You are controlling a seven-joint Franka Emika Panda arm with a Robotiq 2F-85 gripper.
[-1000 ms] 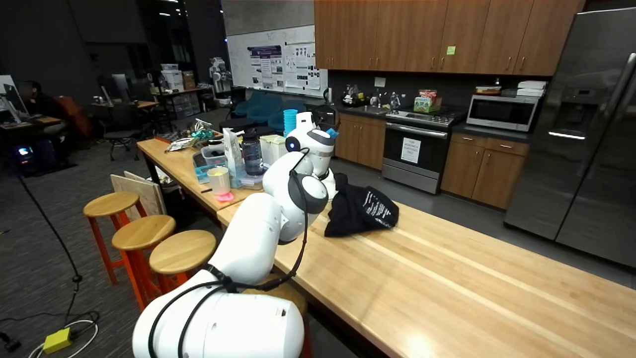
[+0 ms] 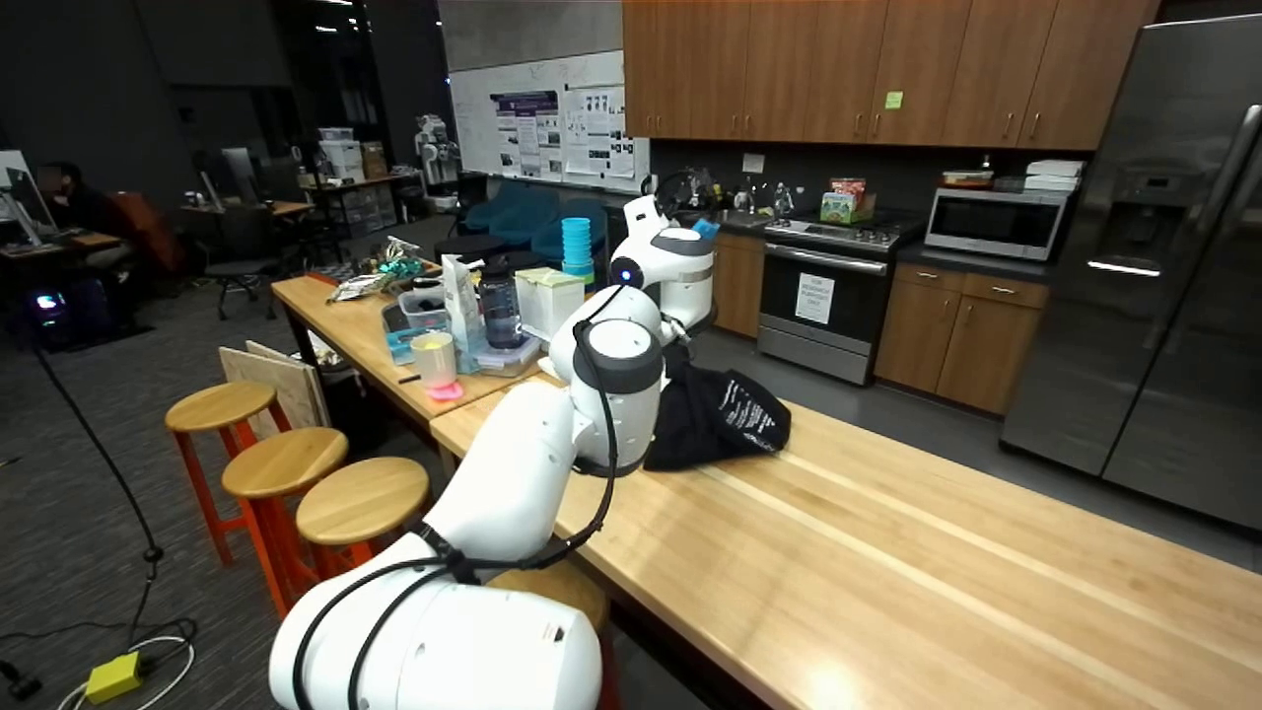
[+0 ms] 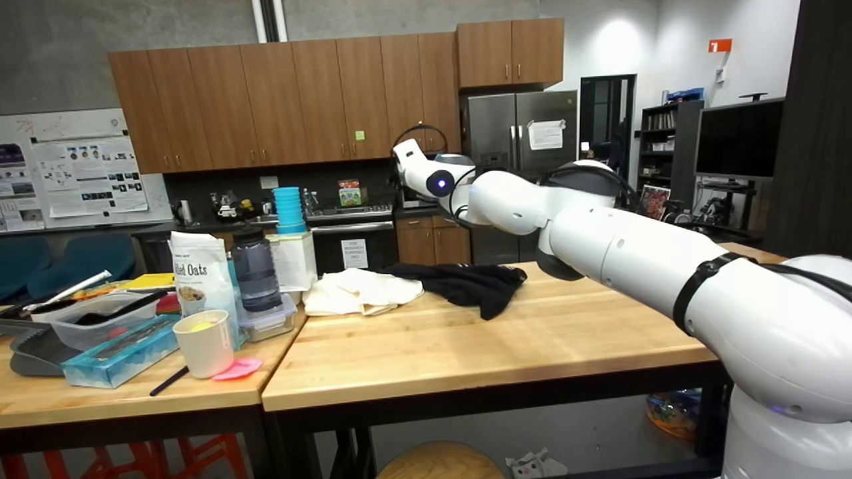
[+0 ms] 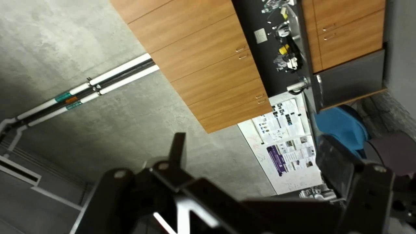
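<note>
My gripper is open, its dark fingers (image 4: 178, 150) wide apart and nothing between them. It faces the wall and cabinets rather than the table. In exterior view 2 a black garment (image 3: 471, 281) lies crumpled towards the far side of the table, and a cream cloth (image 3: 359, 291) lies bunched against its left end. White print shows on the black garment (image 2: 724, 416) in exterior view 1, where the arm hides the cream cloth. My wrist (image 3: 439, 175) is raised well above both cloths, touching neither; the fingers are hard to make out from outside.
On the adjoining left table stand a mug (image 3: 205, 343), an oats bag (image 3: 200, 275), a dark bottle (image 3: 257, 271), a stack of blue cups (image 3: 289, 210) and plastic containers. The wooden tabletop (image 2: 946, 556) is bare in front and to the right.
In exterior view 1 my forearm and wrist have shifted to the right, and the wrist is a little higher. More of the blue cup stack now shows. The black garment has stayed put.
</note>
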